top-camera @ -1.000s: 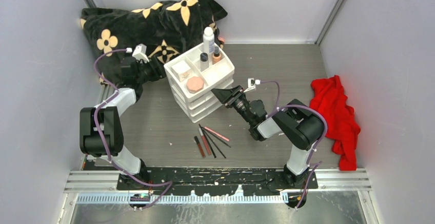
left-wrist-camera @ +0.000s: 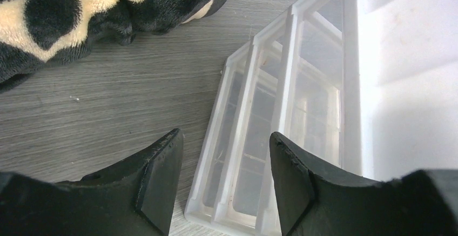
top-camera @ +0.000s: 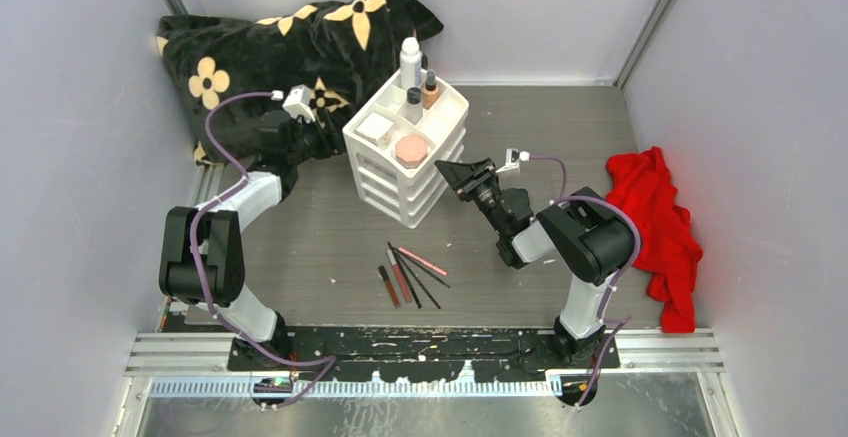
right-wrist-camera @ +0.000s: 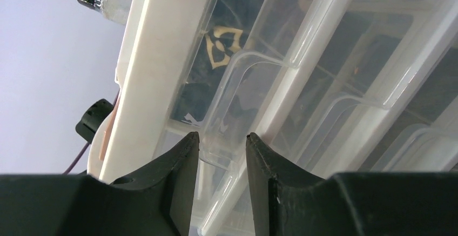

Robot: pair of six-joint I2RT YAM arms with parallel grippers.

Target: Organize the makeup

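The white makeup organizer (top-camera: 412,189) stands turned at an angle in the middle of the floor. On its top sit a white spray bottle (top-camera: 410,62), a foundation bottle (top-camera: 430,91), a dark-capped bottle (top-camera: 414,105), a white box (top-camera: 376,129) and a pink octagonal compact (top-camera: 411,151). My left gripper is open at the organizer's left side, with nothing held. At the right side, my right gripper is partly open; clear drawers (right-wrist-camera: 237,93) show beyond its fingertips, and whether they touch is unclear.
Several slim pencils and tubes (top-camera: 412,269) lie on the floor in front of the organizer. A black flowered pillow (top-camera: 265,52) fills the back left. A red cloth (top-camera: 655,227) lies at the right; the floor behind the right arm is clear.
The organizer, with the items on top, has shifted right and slightly toward the back, turning a little. Both grippers have moved right alongside it. The pencils on the floor have not moved.
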